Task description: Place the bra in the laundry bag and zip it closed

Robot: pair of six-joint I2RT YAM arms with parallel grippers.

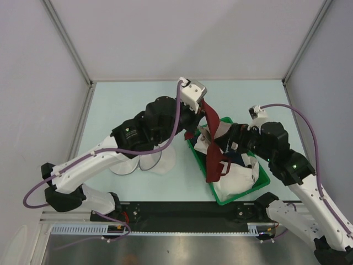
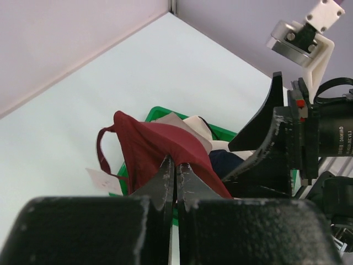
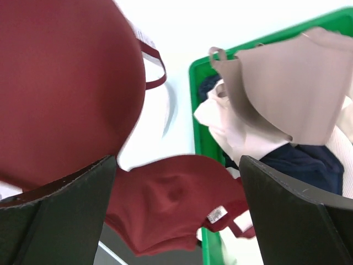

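A dark red bra (image 1: 214, 154) hangs from my left gripper, which is shut on its fabric above the green basket (image 1: 243, 192). In the left wrist view a thin strap loops off its left side. My right gripper stands open beside it, red fabric showing below and between its fingers in the right wrist view. On the table at the left lie pale, rounded mesh items (image 1: 149, 160), partly hidden by the left arm; I cannot tell whether they are the laundry bag.
The basket holds beige, white and navy garments (image 3: 298, 165). The back of the table (image 1: 121, 96) is clear. Walls border the work area.
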